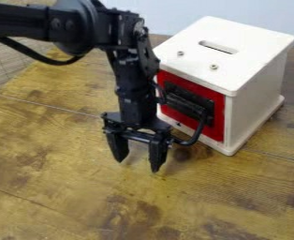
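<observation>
The black gripper [137,153] hangs above the wooden table, fingers pointing down and apart, with nothing visible between them. Right behind it stands a white box [243,66] with a slot in its top and a red front panel [216,112]. A black rectangular part is mounted on that panel, partly hidden by the arm and its cable.
The wooden table [75,197] is bare in front and to the left. A white wall is at the back, and a paler tiled surface shows beyond the table at the far left.
</observation>
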